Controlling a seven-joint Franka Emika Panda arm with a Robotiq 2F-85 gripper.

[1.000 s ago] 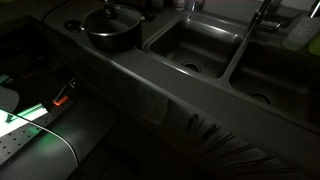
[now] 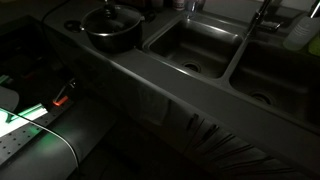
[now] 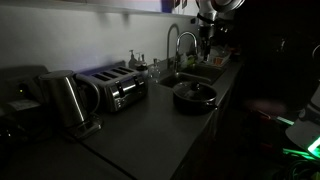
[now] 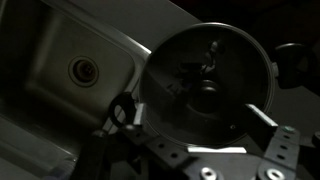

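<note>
A dark pot (image 2: 115,38) with handles stands on the counter beside the sink, under a glass lid that has a central knob (image 4: 208,90). In the wrist view, my gripper is open above the pot, its two fingers spread over the near part of the lid and nothing held between them. How high it hangs above the lid is hard to judge. From the other side, the same pot (image 3: 194,98) appears near the counter edge, while the arm (image 3: 218,14) shows at the upper right. The gripper is outside exterior view 1.
A double sink (image 2: 195,47) with a faucet (image 3: 186,40) adjoins the pot. A toaster (image 3: 115,86) and a metal kettle (image 3: 70,101) stand against the wall, with bottles (image 3: 142,62) farther along. Bare counter (image 3: 160,135) lies in front of the toaster. The room is dim.
</note>
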